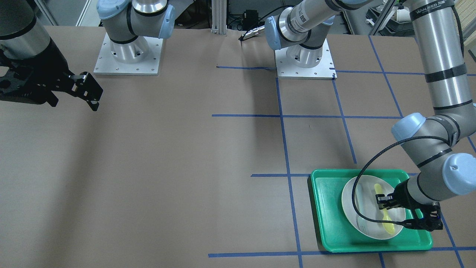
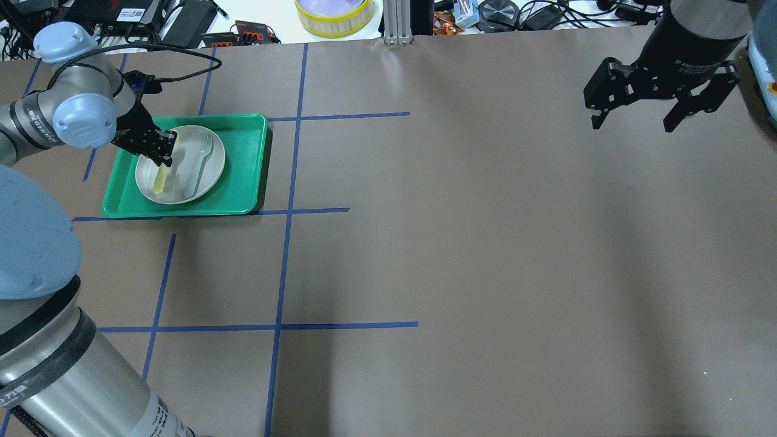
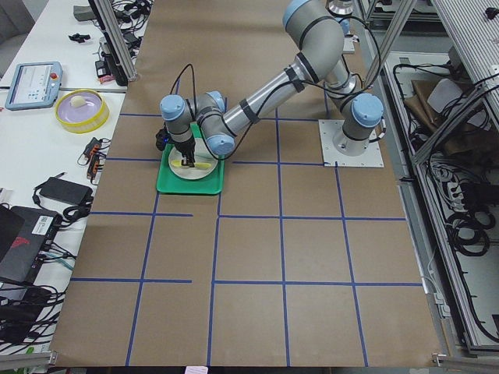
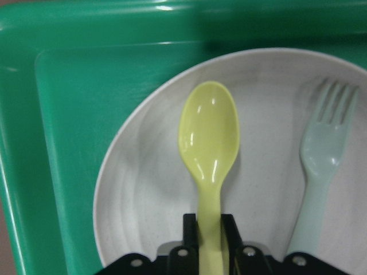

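Note:
A yellow spoon (image 4: 209, 137) lies on a white plate (image 4: 149, 183), its handle between the fingers of my gripper, which looks shut on it. A pale teal fork (image 4: 322, 154) rests on the same plate, to the right of the spoon in the wrist view. The plate is inside a green tray (image 2: 240, 167). In the front view my gripper reaches down over the plate from the right, partly hiding the spoon.
Other arms stand at the back in the front view, and a black gripper (image 1: 76, 89) hangs at its upper left. The taped table (image 2: 510, 255) is mostly clear. Cables and devices lie beyond its edge.

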